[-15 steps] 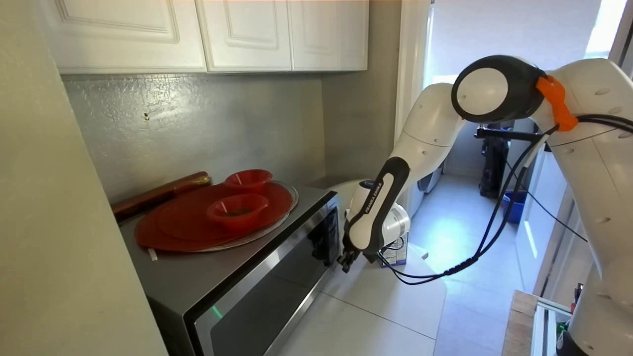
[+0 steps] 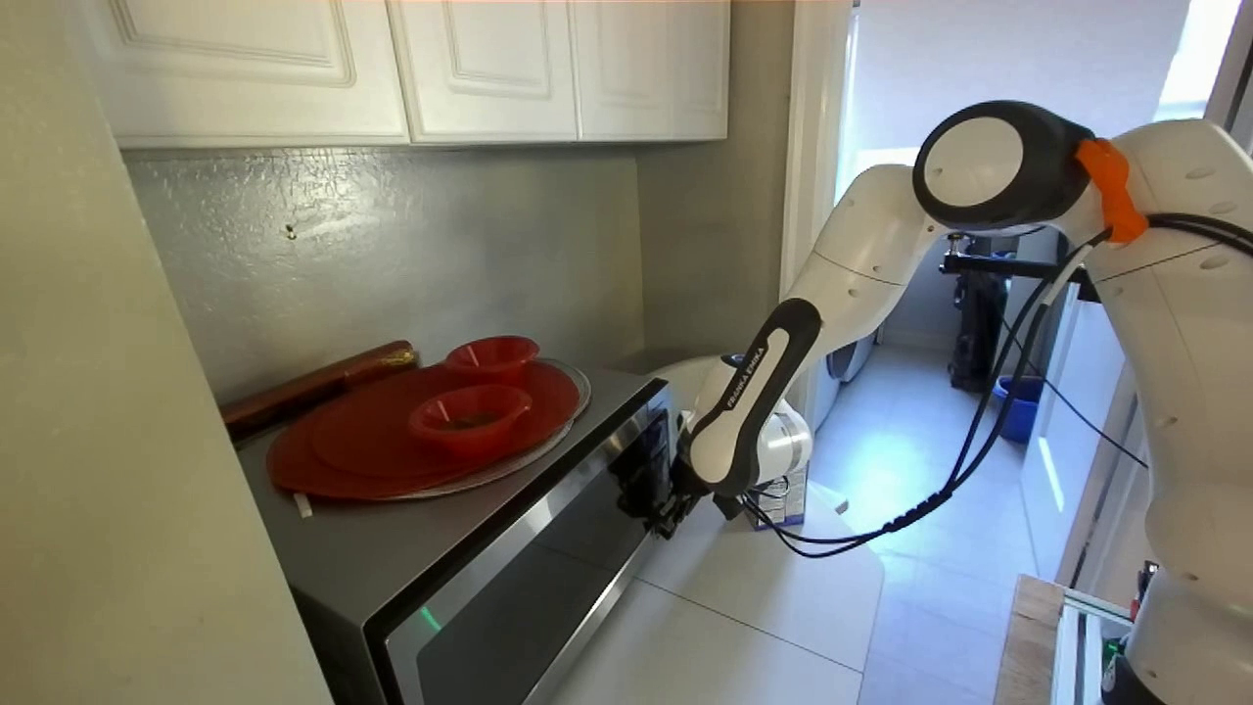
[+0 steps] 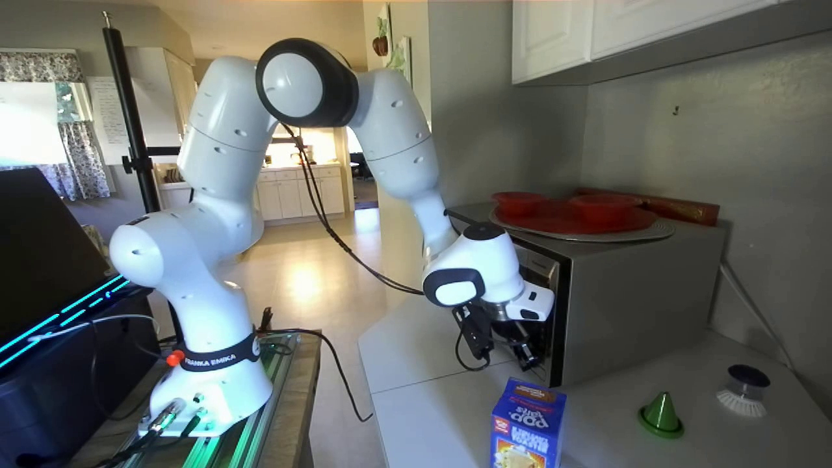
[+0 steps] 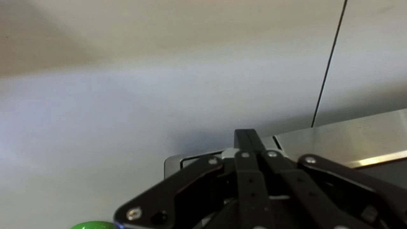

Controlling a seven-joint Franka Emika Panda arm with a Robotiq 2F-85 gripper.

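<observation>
A silver microwave (image 2: 394,576) with a dark glass front stands on the counter, and its door looks shut. My gripper (image 2: 665,523) is right at the control-panel end of that front, low down. In exterior view 2 the gripper (image 3: 532,363) is close against the microwave (image 3: 639,304), at the near front corner. Seen from the wrist, my gripper is shut, its black fingertips together with nothing showing between them. They overlap the panel's edge near the narrow gap beside the door. Whether they touch the panel I cannot tell.
Red bowls (image 2: 472,423) and red discs lie on the microwave's top. A blue Pop-Tarts box (image 3: 527,425) stands on the counter before it. Farther right are a green cone (image 3: 661,413) and a brush (image 3: 743,390). White cabinets (image 2: 482,70) hang above.
My gripper has moved toward the microwave, from just off its front to right up at the control panel. The microwave and the things on it have not moved.
</observation>
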